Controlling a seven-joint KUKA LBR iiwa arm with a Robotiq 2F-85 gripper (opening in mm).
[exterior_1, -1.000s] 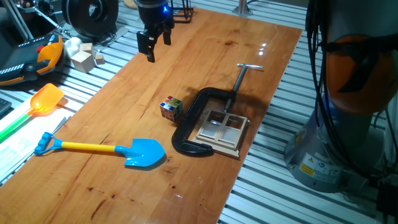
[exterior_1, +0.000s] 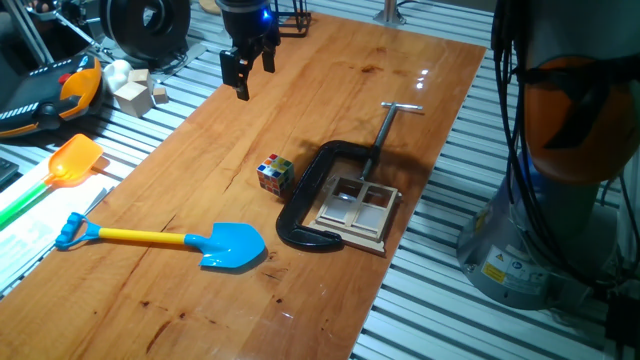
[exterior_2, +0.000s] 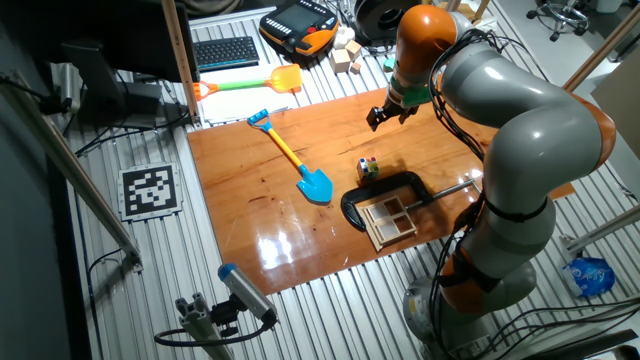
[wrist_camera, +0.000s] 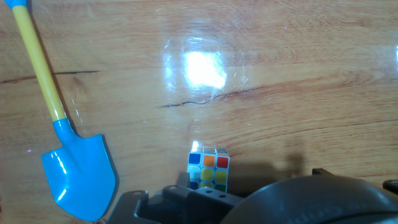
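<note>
My gripper (exterior_1: 256, 80) hangs above the far left part of the wooden table, its two fingers apart and nothing between them. In exterior view 2 the gripper (exterior_2: 391, 118) is up over the table's back edge area. A Rubik's cube (exterior_1: 275, 174) rests on the wood, well away from the fingers. Beside it lies a black C-clamp (exterior_1: 297, 218), with a small wooden window frame (exterior_1: 357, 213) within its curve. A toy shovel with a blue blade (exterior_1: 232, 246) and yellow shaft lies nearer the front left. The wrist view shows the cube (wrist_camera: 209, 169) partly hidden behind the gripper's body.
Off the table's left side are an orange and green shovel (exterior_1: 76, 158), a teach pendant (exterior_1: 50, 98) and wooden blocks (exterior_1: 133, 98). A black wire basket (exterior_1: 293, 18) stands at the far end. Bare wood surrounds the cube's left side and the table's front.
</note>
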